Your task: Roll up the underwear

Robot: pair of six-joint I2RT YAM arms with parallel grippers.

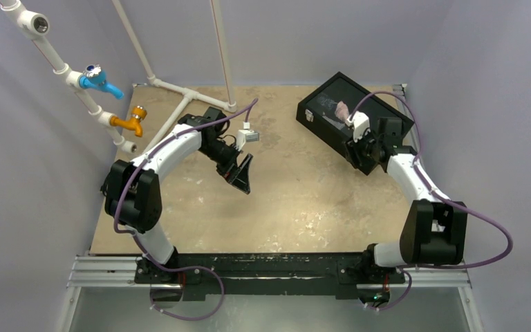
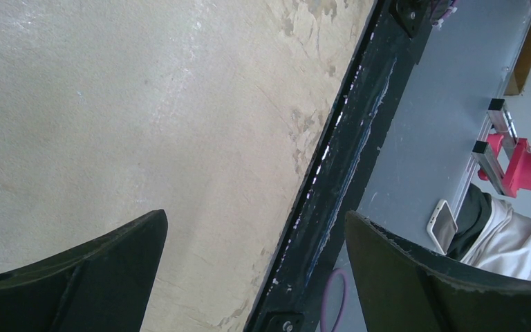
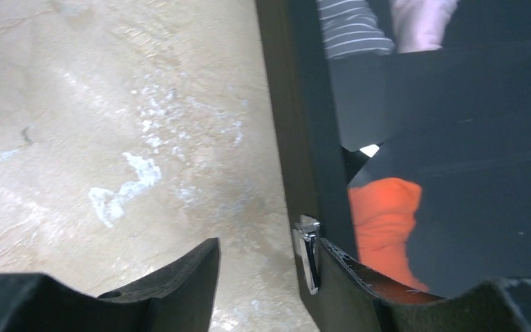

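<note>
Over the bare table, my left gripper [image 1: 240, 178] stands open; its fingers [image 2: 104, 266] have only tabletop and the table's front edge between them in the left wrist view. My right gripper [image 1: 353, 153] is at the front wall of a black box [image 1: 318, 128]. In the right wrist view its fingers [image 3: 193, 280] are partly apart, with tabletop and a metal latch [image 3: 308, 245] on the box wall showing between; no cloth shows there. Inside the box lie an orange cloth [image 3: 387, 214], a striped grey cloth [image 3: 352, 28] and a pink cloth [image 3: 422, 21]. Which is the underwear, I cannot tell.
White pipes [image 1: 180, 88] stand at the back left, with a blue tap [image 1: 100, 81] and an orange tap [image 1: 131, 122] on the upright one. The middle of the table [image 1: 290, 194] is clear. Grey walls enclose the sides and back.
</note>
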